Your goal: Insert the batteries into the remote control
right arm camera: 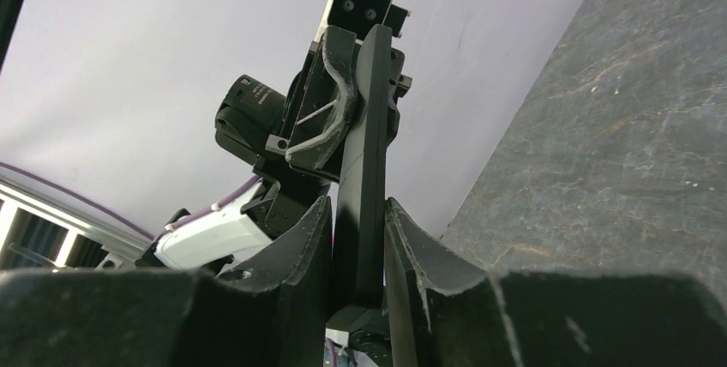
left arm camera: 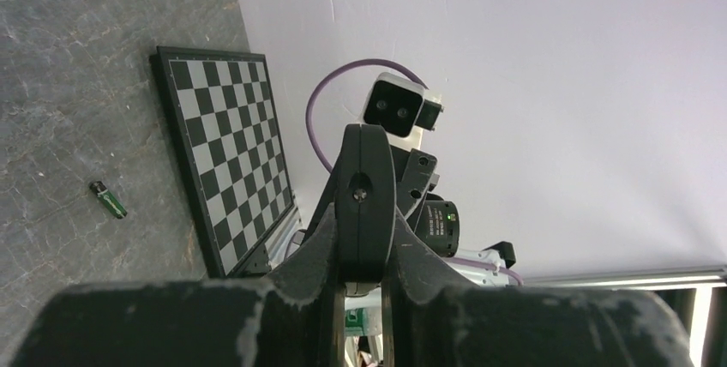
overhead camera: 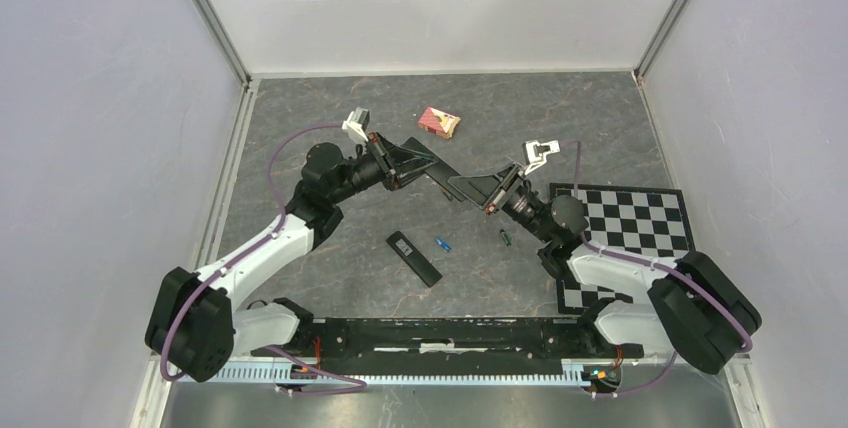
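A black remote body point(overhead camera: 431, 163) is held up between both arms, on edge in the wrist views point(right arm camera: 364, 170). My left gripper point(overhead camera: 405, 173) is shut on it from the left. My right gripper point(overhead camera: 485, 198) is at its right end, fingers close around it in the right wrist view; whether they grip is unclear. A black piece with a label point(overhead camera: 414, 259), likely the battery cover, lies on the table. Beside it lies a blue battery point(overhead camera: 442, 244); a green battery point(left arm camera: 108, 200) lies farther right.
A checkerboard point(overhead camera: 640, 218) lies at the right under the right arm. A red-and-yellow box point(overhead camera: 439, 122) sits at the back. The table's front middle has the black piece and batteries on it, and walls enclose the sides and back.
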